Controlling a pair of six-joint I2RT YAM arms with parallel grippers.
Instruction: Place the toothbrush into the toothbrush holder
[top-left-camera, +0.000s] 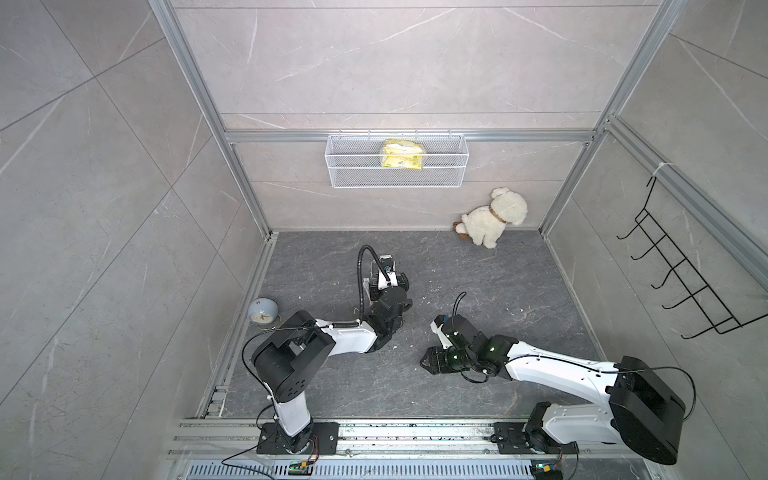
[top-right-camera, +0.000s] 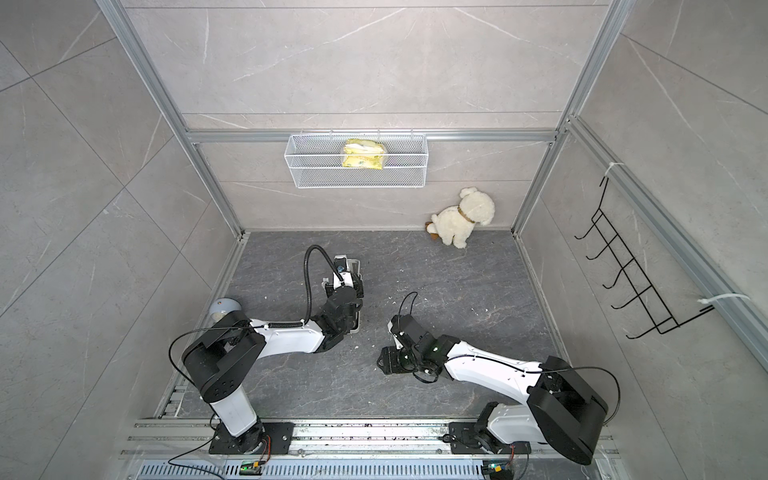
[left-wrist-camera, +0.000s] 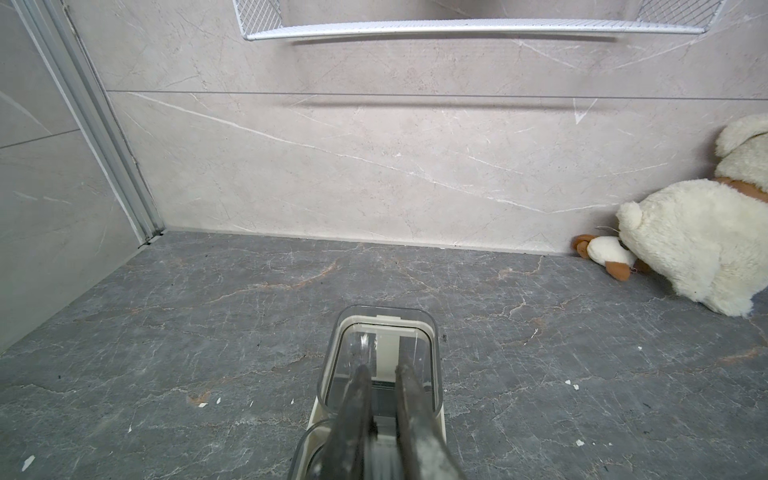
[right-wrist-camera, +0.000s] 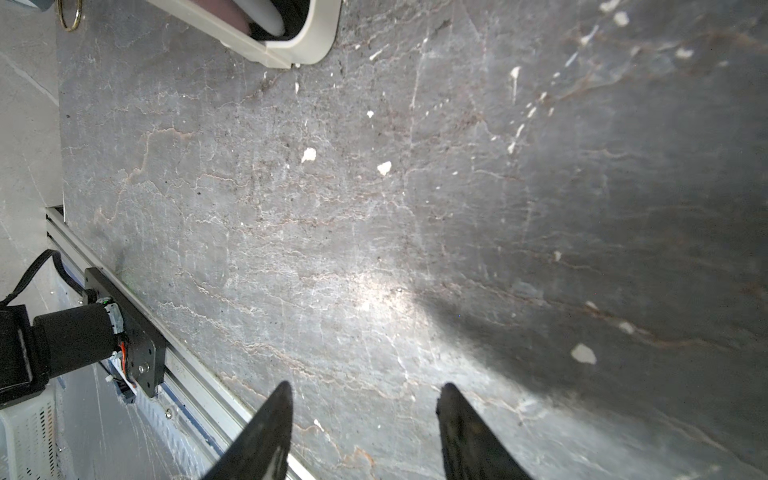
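A cream holder with clear cups (left-wrist-camera: 380, 320) stands on the dark floor in the left wrist view, largely hidden under my left arm in both top views. My left gripper is over it, its fingers blurred and close together; what is between them cannot be made out, and no toothbrush is clearly identifiable. In the right wrist view, the holder's near end (right-wrist-camera: 316, 36) shows grey and pink shapes inside. My right gripper stands open over bare floor, nearer the front, nothing between its fingers.
A white plush dog (top-left-camera: 488, 224) sits at the back right. A wire basket (top-left-camera: 396, 176) with a yellow package hangs on the back wall, a black hook rack (top-left-camera: 688, 280) on the right wall. A round grey object (top-left-camera: 262, 310) lies at left. The floor's right half is mostly clear.
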